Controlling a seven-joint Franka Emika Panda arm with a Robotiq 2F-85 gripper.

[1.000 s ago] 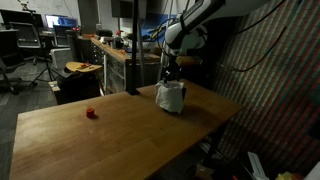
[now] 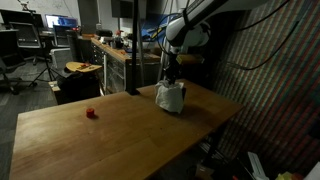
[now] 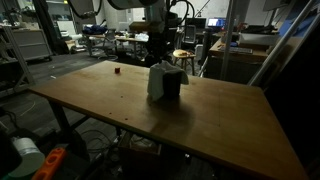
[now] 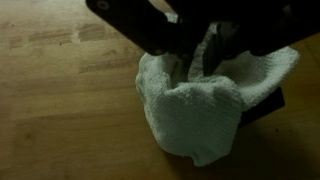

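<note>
A white cloth [image 2: 170, 98] is draped over a dark box [image 3: 173, 86] on the wooden table. In the wrist view the cloth [image 4: 199, 113] bunches up around the fingertips, and a dark corner of the box [image 4: 262, 108] shows beneath it. My gripper points down at the top of the cloth, its fingers partly apart with a fold of cloth at the tips. Whether the fold is pinched cannot be made out. In the second exterior view the gripper [image 3: 160, 58] is right over the cloth.
A small red object [image 2: 90, 112] lies on the table's left part, well away from the cloth. Most of the wooden table [image 2: 95, 145] is bare. A dark post [image 2: 134, 50] stands behind the table's far edge.
The arm has come down a little, so the gripper is closer to the top of the cloth. Cloth and red object look unmoved.
</note>
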